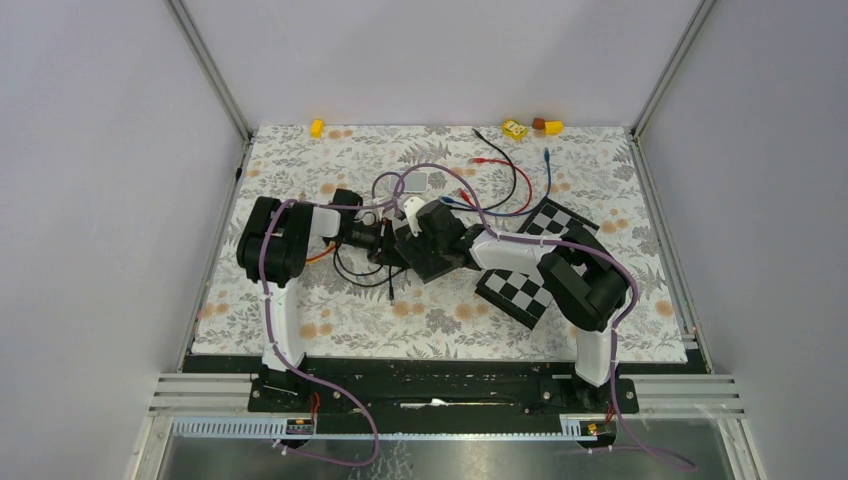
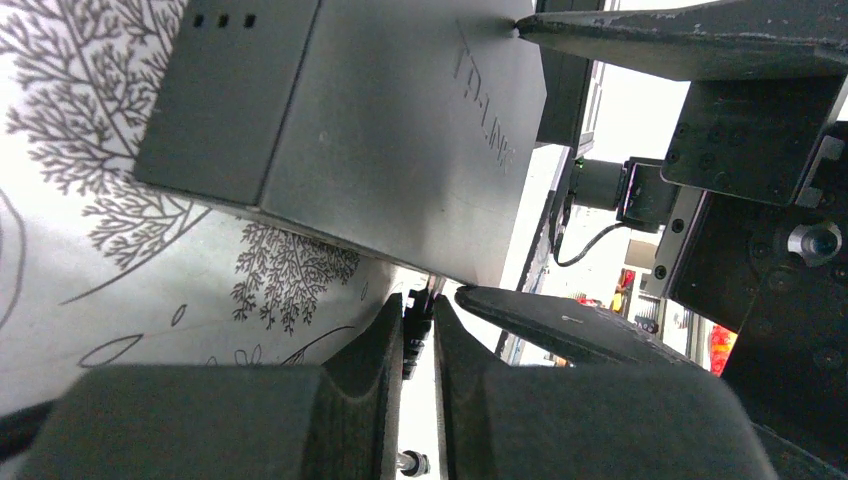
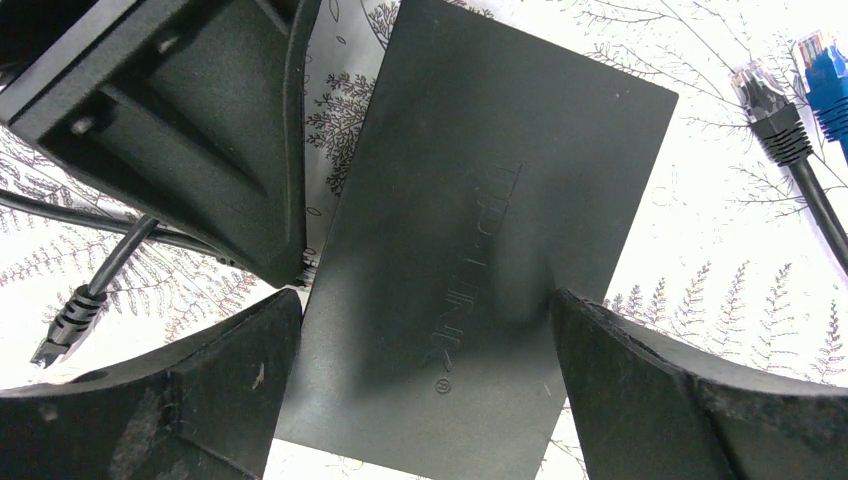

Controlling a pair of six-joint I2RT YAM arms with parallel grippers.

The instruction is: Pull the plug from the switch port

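Observation:
The black TP-LINK switch (image 3: 470,250) lies on the floral mat, between both arms in the top view. In the left wrist view my left gripper is shut on a plug (image 2: 414,340) at the switch's port edge (image 2: 350,245); its clear tip meets the switch, and how deep it sits is hard to tell. My right gripper stands open over the switch, its two fingers spread across the body, reaching to either side of it in the left wrist view.
Loose black cable ends (image 3: 780,130) and a blue one (image 3: 830,90) lie beside the switch. A checkered board (image 1: 520,295) is under the right arm. Yellow blocks (image 1: 553,128) sit at the back; the front of the mat is mostly clear.

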